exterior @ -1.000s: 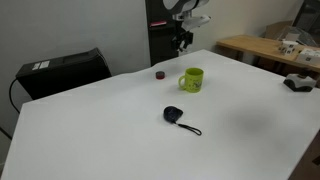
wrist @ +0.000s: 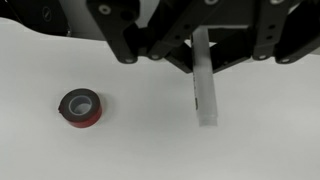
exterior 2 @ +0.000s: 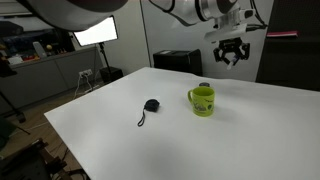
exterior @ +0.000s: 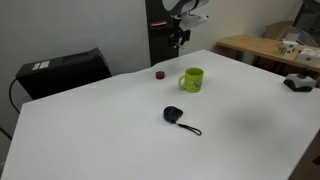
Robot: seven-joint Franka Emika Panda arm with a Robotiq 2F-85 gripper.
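Observation:
In the wrist view my gripper is shut on a pale, slim, bar-shaped object, its free end pointing away from the fingers. What the object is, I cannot tell. Both exterior views show the gripper raised above the far part of the white table. A red and black tape roll lies off to one side of it. The green mug stands upright near the roll. Nearer the table's middle rests a black tape measure with a wrist strap.
A black case stands along the table's edge. Beyond the table, a wooden bench carries several objects, and a dark device sits at the right edge. Much of the white tabletop is bare.

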